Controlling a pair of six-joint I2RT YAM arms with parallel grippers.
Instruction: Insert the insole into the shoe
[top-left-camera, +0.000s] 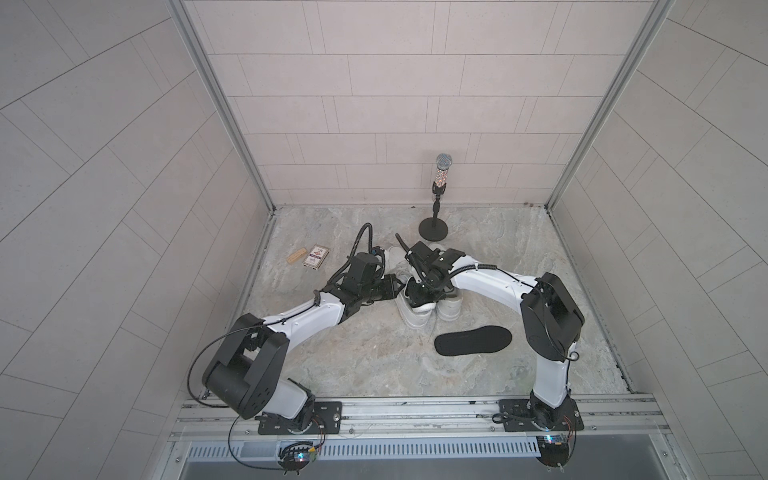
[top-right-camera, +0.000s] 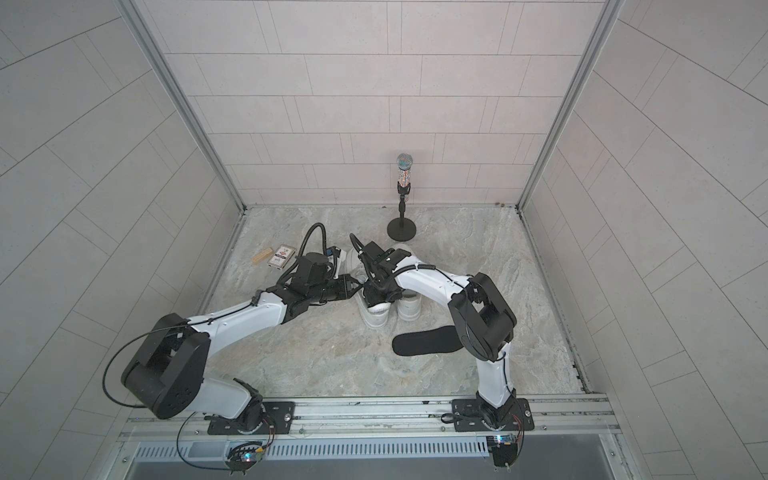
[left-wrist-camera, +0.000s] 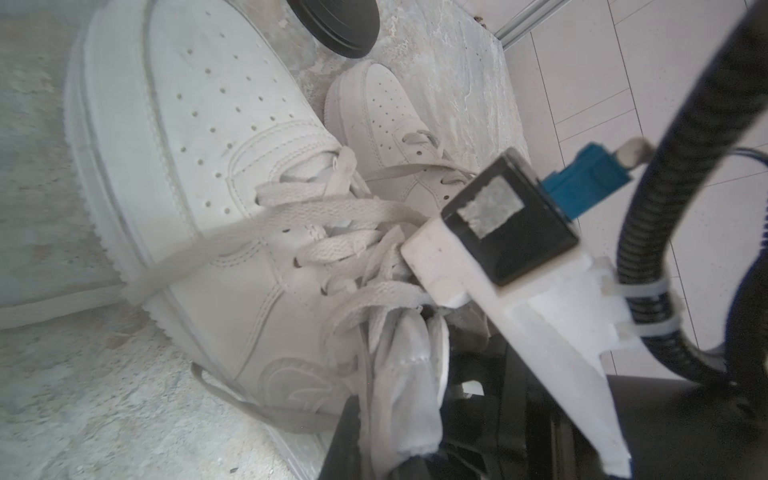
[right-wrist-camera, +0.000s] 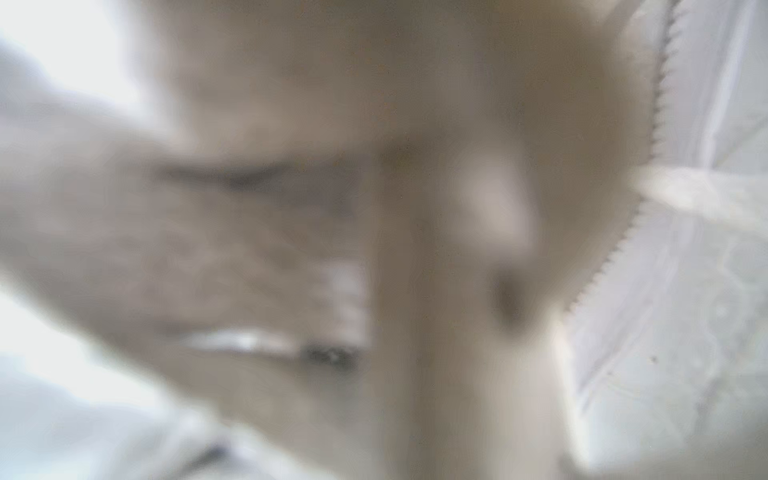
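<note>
Two white shoes stand side by side, the left shoe (top-left-camera: 413, 317) with its heel toward the front. At its tongue (left-wrist-camera: 406, 392), in the left wrist view, my left gripper (top-left-camera: 398, 285) is shut on it. My right gripper (top-left-camera: 417, 293) is down at the same shoe's opening, shut on an insole that it largely hides; a pale strip of that insole (top-left-camera: 422, 307) shows near the heel. How deep the insole sits cannot be seen. A second, black insole (top-left-camera: 473, 341) lies flat on the table. Close, blurred surfaces fill most of the right wrist view.
The right-hand shoe (top-left-camera: 449, 305) stands against the left one, partly under my right arm. Behind them is a microphone on a round black base (top-left-camera: 433, 229). A card box (top-left-camera: 316, 257) and a wooden piece (top-left-camera: 297, 255) lie at the back left. The front left table is clear.
</note>
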